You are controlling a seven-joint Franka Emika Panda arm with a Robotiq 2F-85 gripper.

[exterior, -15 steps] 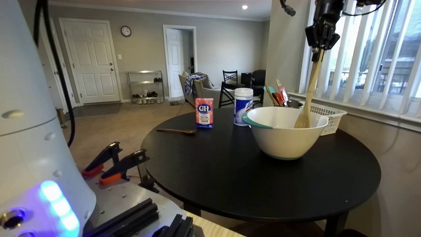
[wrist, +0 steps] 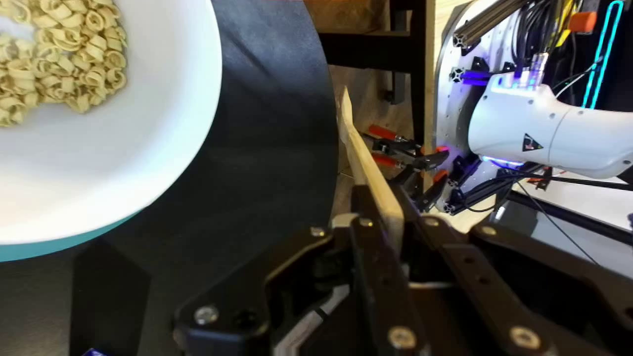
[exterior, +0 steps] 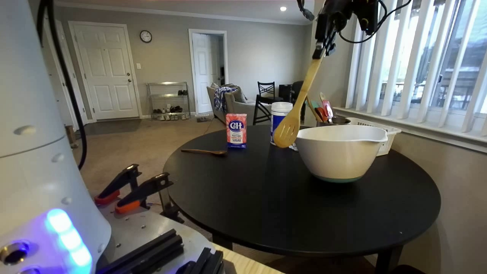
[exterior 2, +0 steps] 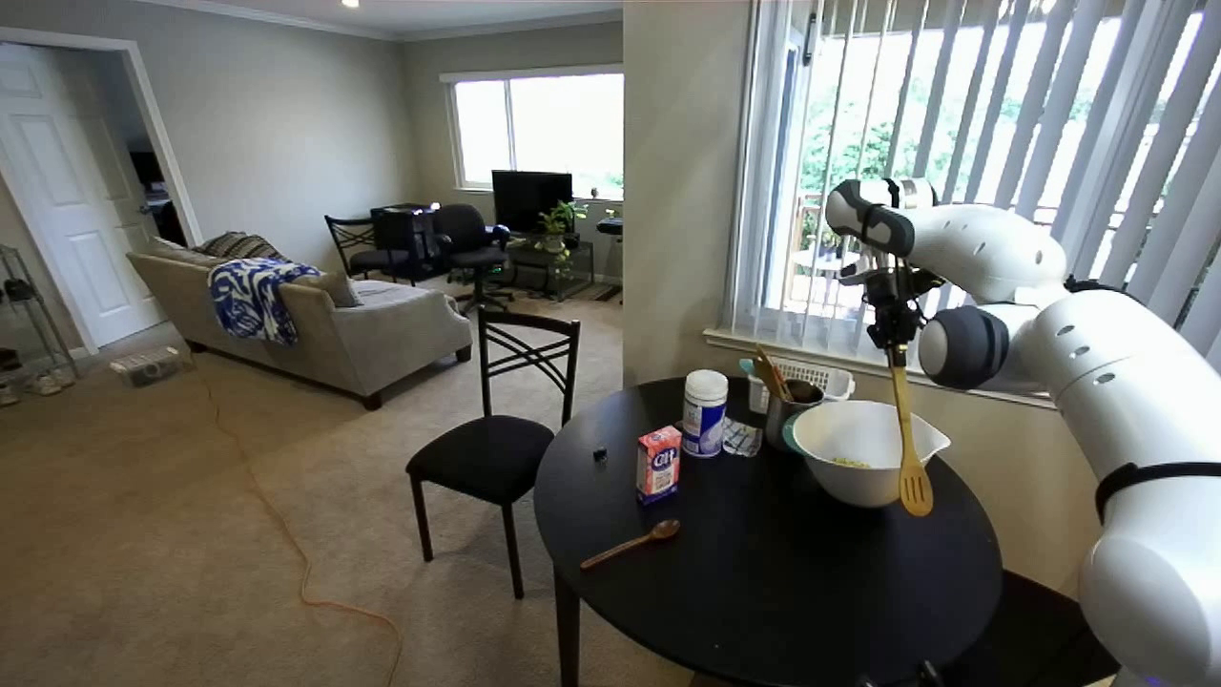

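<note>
My gripper (exterior: 323,49) is shut on the handle of a slotted wooden spatula (exterior: 297,114), which hangs head down. In exterior view 1 the spatula's head shows left of the white mixing bowl (exterior: 340,150), clear of the tabletop; exterior view 2 has the head in front of the bowl's near wall, outside its opening. Curled pasta (wrist: 77,56) lies in the bowl, seen at the upper left of the wrist view. There the spatula handle (wrist: 380,190) rises between the fingers; its head shows edge-on beyond them.
A sugar box (exterior 2: 658,464), a wipes canister (exterior 2: 705,414) and a brown wooden spoon (exterior 2: 630,544) lie or stand left of the bowl. Behind it are a utensil holder (exterior 2: 792,403) and a white basket (exterior: 388,137). The front of the black table (exterior: 274,205) is clear.
The gripper and spatula have moved left in exterior view 1; the spatula's head has come out of the bowl. The bowl has turned and shifted slightly right, its teal handle no longer showing there.
</note>
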